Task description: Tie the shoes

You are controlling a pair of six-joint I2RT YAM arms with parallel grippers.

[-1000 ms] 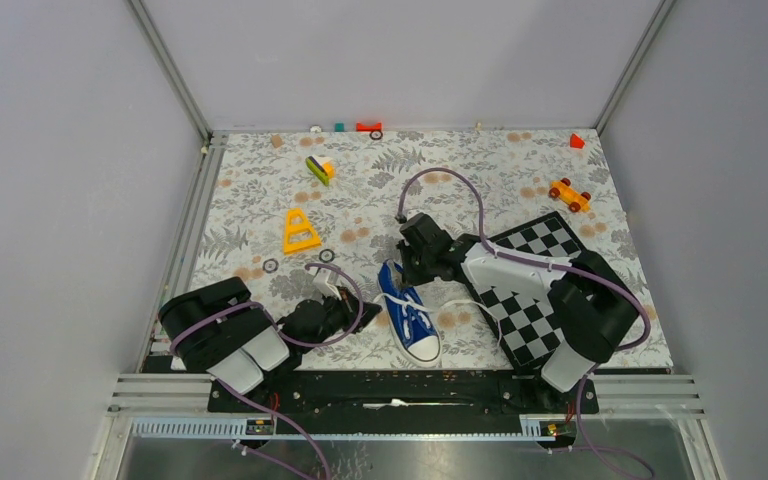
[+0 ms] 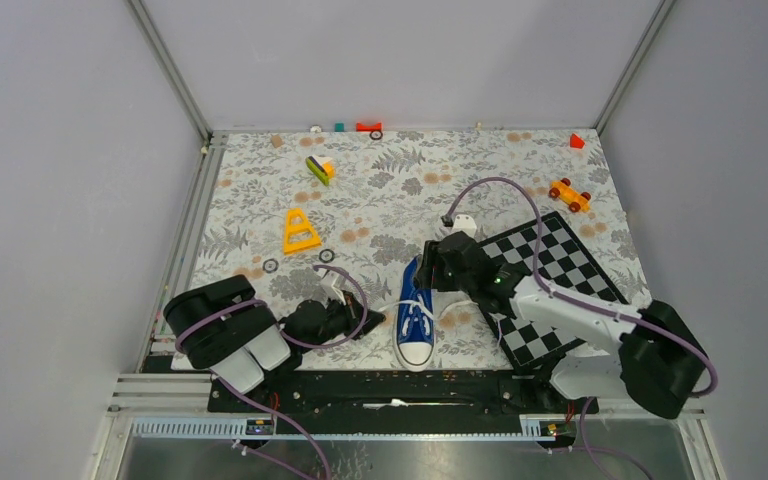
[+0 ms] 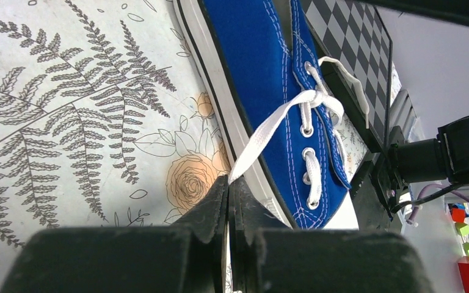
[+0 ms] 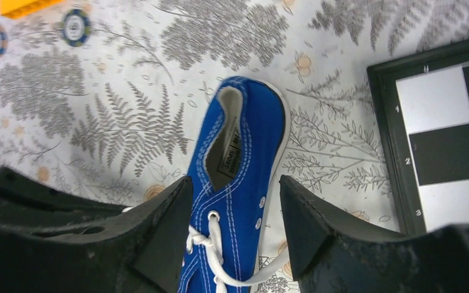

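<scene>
A blue canvas shoe [image 2: 417, 300] with a white toe stands upright on the patterned cloth, its toe at the front edge. The white lace [image 3: 275, 131] is crossed over the tongue in a knot. One lace end runs left to my left gripper, which is shut on it, the lace drawn fairly straight. My right gripper is open above the heel end; in the right wrist view the shoe opening [image 4: 227, 146] shows between its fingers. The other lace end [image 4: 275, 265] trails off to the right side of the shoe.
A black-and-white checkered board [image 2: 550, 275] lies right of the shoe, under the right arm. A yellow frame piece [image 2: 300, 230] and several small rings lie to the left. A yellow toy car [image 2: 569, 194] is at the back right. The cloth behind the shoe is clear.
The shoe's heel has swung to the right, and the shoe now points nearly straight at the front edge. My right gripper has moved right with it. The left arm has barely moved.
</scene>
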